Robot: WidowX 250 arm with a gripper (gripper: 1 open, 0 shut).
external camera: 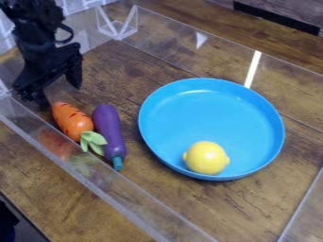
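Note:
My black gripper [51,79] hangs at the upper left inside the clear-walled bin, its fingers open just above and behind an orange toy carrot [72,119] with a green top. Nothing shows between the fingers. A purple toy eggplant [109,132] lies along the carrot's right side. A yellow lemon [206,157] sits in the lower part of a blue plate [212,113] on the right.
Clear plastic walls [132,198] bound the wooden floor around the objects. Bare wood is free above the vegetables, between my gripper and the plate.

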